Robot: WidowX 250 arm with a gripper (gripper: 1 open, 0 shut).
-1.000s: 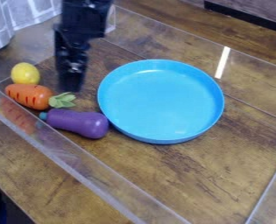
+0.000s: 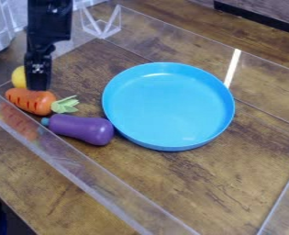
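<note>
My black gripper (image 2: 34,77) hangs open at the upper left, its fingertips low over a yellow lemon-like toy (image 2: 19,75), which they partly hide. An orange carrot toy (image 2: 29,101) with a pale green top lies just below, and a purple eggplant toy (image 2: 81,128) lies to the right of that. A round blue plate (image 2: 169,106) sits empty to their right.
Clear plastic walls border the wooden table (image 2: 208,193), one running diagonally along the lower left. A pale cylindrical object (image 2: 0,23) stands at the top left corner. Bare wood lies right of and below the plate.
My gripper has moved left from above the middle-left area and come down over the yellow toy. The toys and plate have not visibly moved.
</note>
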